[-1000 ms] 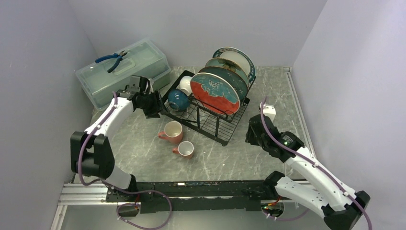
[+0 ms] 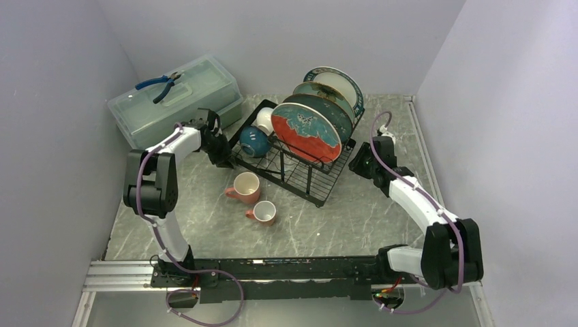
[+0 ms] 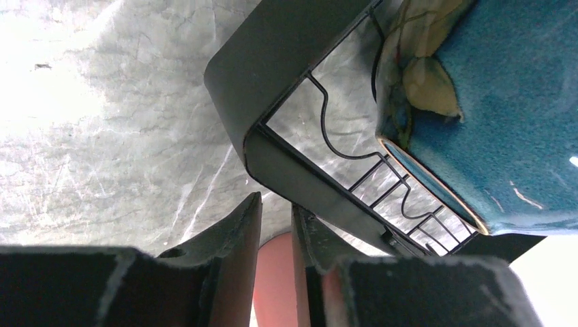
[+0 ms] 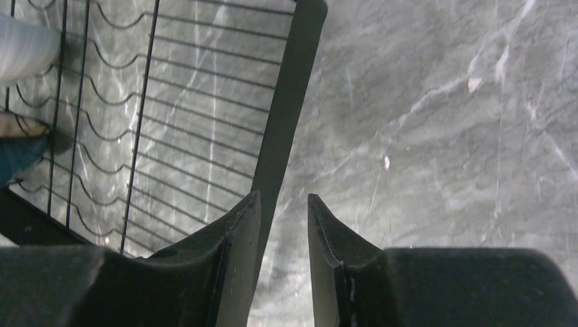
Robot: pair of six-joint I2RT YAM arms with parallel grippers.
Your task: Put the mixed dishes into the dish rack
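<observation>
The black dish rack (image 2: 310,194) holds several upright plates (image 2: 305,129), a blue mug (image 2: 253,139) and a white cup (image 2: 265,118). My left gripper is at the rack's left corner, fingertips close together at the black rim (image 3: 320,184); whether they pinch it is unclear. Two pink mugs, the larger (image 2: 247,187) and smaller (image 2: 264,213), stand on the counter before the rack. My right gripper hovers by the rack's right side, part open, nothing seen between its fingers.
A clear lidded box (image 2: 170,109) with blue pliers (image 2: 153,85) on top sits back left. Walls enclose the back and sides. The counter (image 2: 341,231) is clear at front right.
The right arm has drawn inward and its gripper has moved up toward the rack's right side. The left arm has risen and shifted slightly, its gripper staying at the rack's left corner.
</observation>
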